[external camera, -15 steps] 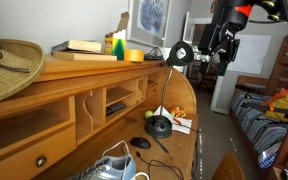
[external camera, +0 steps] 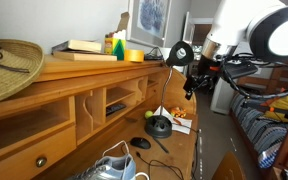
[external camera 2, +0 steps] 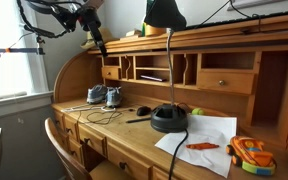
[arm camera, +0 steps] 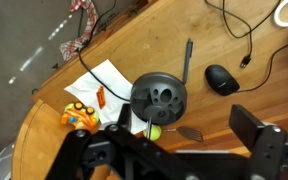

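Observation:
My gripper is open, with its dark fingers (arm camera: 252, 128) spread wide and nothing between them. In exterior view 1 it hangs above the desk, beside the lamp's upright. Below it in the wrist view stands the round black lamp base (arm camera: 159, 97). A black mouse (arm camera: 221, 80) and a dark pen-like stick (arm camera: 188, 60) lie near the base. The green ball (arm camera: 155, 132) shows at the base's edge. A small orange item (arm camera: 101, 96) rests on white paper (external camera 2: 222, 126), with an orange and yellow toy (external camera 2: 249, 155) alongside.
Grey shoes (external camera 2: 96, 95) sit farther along the wooden desk (external camera: 184, 152). Thin black cables cross the desktop. The tall lamp shade (external camera 2: 166, 14) and the cubby shelves (external camera 2: 224, 82) rise around the working area. A straw hat (external camera: 6, 70) lies on the upper shelf.
In exterior view 1 my arm has come down and swung left, bringing the gripper from the right side to beside the lamp. The desk objects stay where they were.

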